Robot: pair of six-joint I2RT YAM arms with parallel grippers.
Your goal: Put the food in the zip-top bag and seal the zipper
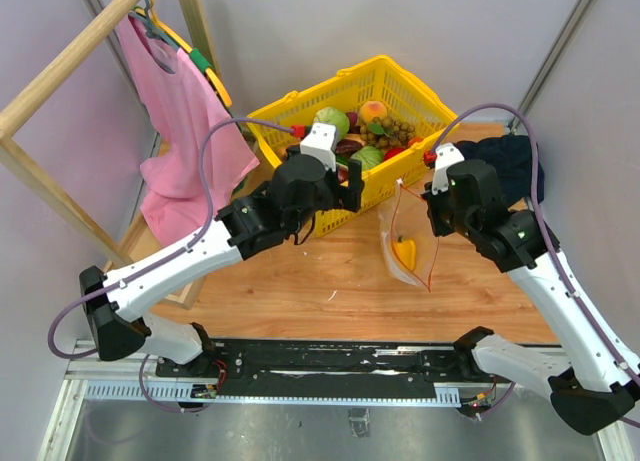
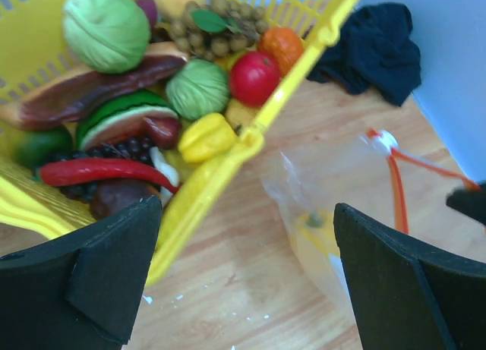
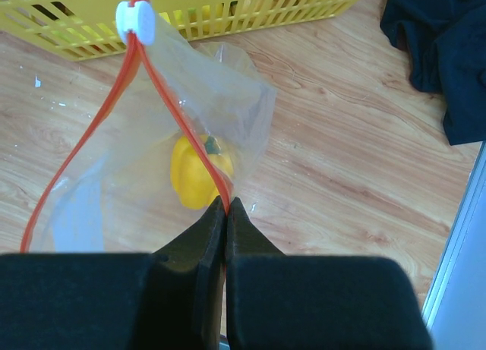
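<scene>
A clear zip top bag (image 1: 398, 243) with a red-orange rim hangs from my right gripper, whose fingers are shut on the bag's rim. A white slider (image 3: 136, 21) sits at the rim's far end. Inside the bag lies a yellow bell pepper (image 3: 194, 171). The mouth gapes wide in the right wrist view. My left gripper is open and empty, left of the bag and over the near side of the yellow basket (image 2: 201, 187). In the left wrist view the bag's lower part (image 2: 311, 232) shows partly behind one finger.
The basket holds several foods, among them a cabbage (image 2: 106, 27), a red chili (image 2: 99, 170) and another yellow pepper (image 2: 206, 137). Dark cloth (image 1: 497, 164) lies at the back right. A rack with a pink garment (image 1: 190, 131) stands left. The front table is clear.
</scene>
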